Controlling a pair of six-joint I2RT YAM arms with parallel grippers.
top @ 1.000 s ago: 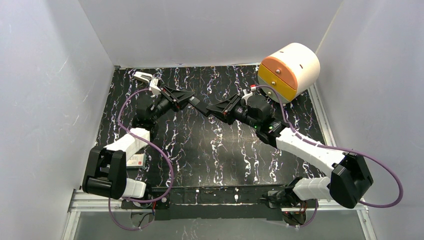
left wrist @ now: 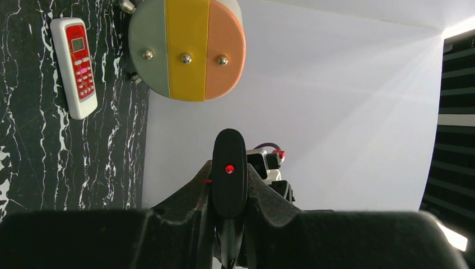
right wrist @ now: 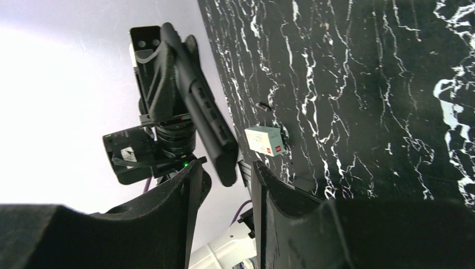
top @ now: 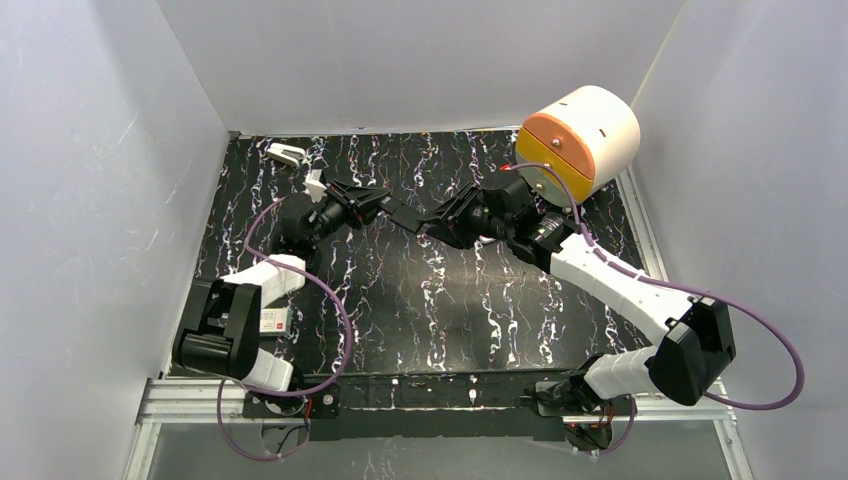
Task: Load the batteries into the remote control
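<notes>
A black remote control (top: 405, 215) is held tilted in the air near the middle, with my left gripper (top: 383, 200) shut on it; in the left wrist view its end with a red light (left wrist: 229, 179) points upward. My right gripper (top: 430, 222) is part open just beside the remote's lower end, which appears above the gap between its fingers. A small dark cylinder, possibly a battery (right wrist: 263, 106), lies on the marble surface in the right wrist view.
A white and red remote (left wrist: 75, 67) lies on the surface. A rounded box with coloured drawers (top: 580, 145) stands at the back right. A small carton (top: 275, 322) lies at the front left, a white object (top: 286, 153) at the back left.
My right arm has shifted slightly, its gripper turning near the remote's end. My left arm has moved a little toward the front with the remote still held.
</notes>
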